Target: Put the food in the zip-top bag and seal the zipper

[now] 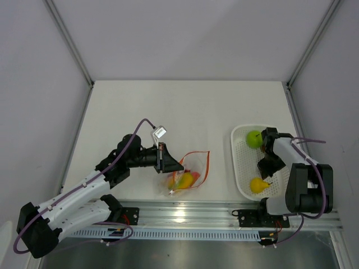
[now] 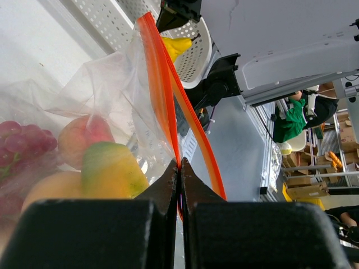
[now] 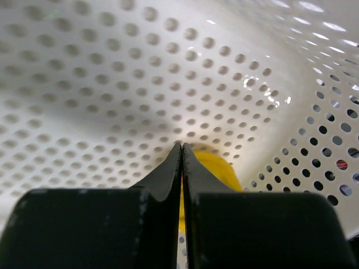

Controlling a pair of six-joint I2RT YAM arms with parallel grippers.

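The clear zip top bag (image 1: pixel 193 163) with an orange zipper stands open-mouthed left of the basket. My left gripper is shut on the zipper edge (image 2: pixel 161 84). Inside the bag show grapes (image 2: pixel 22 143), a peach (image 2: pixel 84 137) and a yellow-green mango (image 2: pixel 112 171). A yellow pear (image 1: pixel 258 185) lies in the white basket (image 1: pixel 239 162), near its front end. My right gripper is shut with nothing between its fingers; the pear shows behind and below the tips, mostly hidden by them. A green apple (image 1: pixel 254 139) sits at the basket's far end.
The basket's perforated wall (image 3: pixel 320 145) rises close to the right gripper. Bare white table (image 1: pixel 168 112) spreads behind the bag and between it and the basket. A metal rail (image 1: pixel 179 210) runs along the front edge.
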